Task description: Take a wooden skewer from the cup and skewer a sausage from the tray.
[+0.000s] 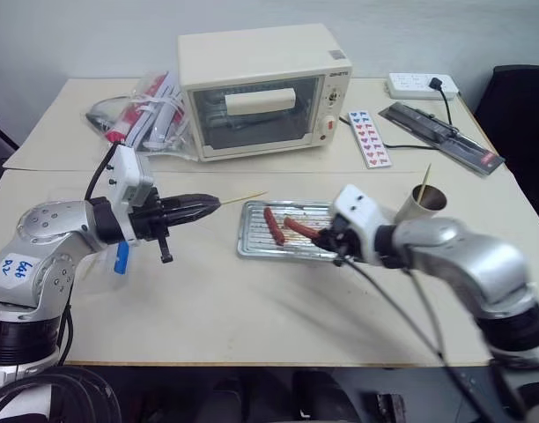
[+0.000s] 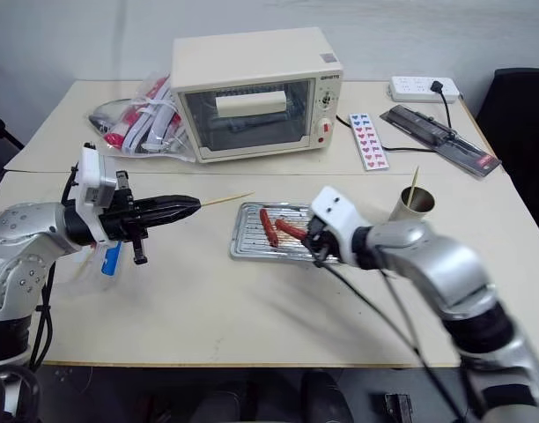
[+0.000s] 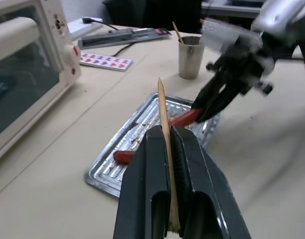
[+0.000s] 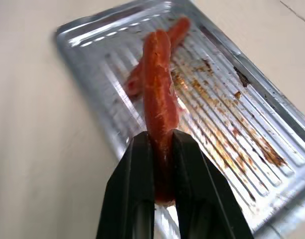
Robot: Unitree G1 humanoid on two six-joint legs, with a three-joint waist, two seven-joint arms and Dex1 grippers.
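Note:
Lengthwise between the shut fingers of my left gripper lies a wooden skewer [image 3: 163, 107], its pointed tip sticking out ahead. In the head left view the skewer [image 1: 243, 197] points right toward the tray. My right gripper is shut on the rear end of one red sausage [image 4: 160, 84], whose free end reaches forward over the tray. A second sausage [image 1: 274, 226] rests on the metal tray [image 1: 252, 247]. The metal cup [image 1: 425, 204] stands behind the right arm with a skewer in it.
A white toaster oven [image 1: 261, 88] stands at the back, a bag of tools [image 1: 155, 115] to its left. A power strip [image 1: 419, 85] and a packaged tool [image 1: 441, 132] lie back right. The table's front middle is clear.

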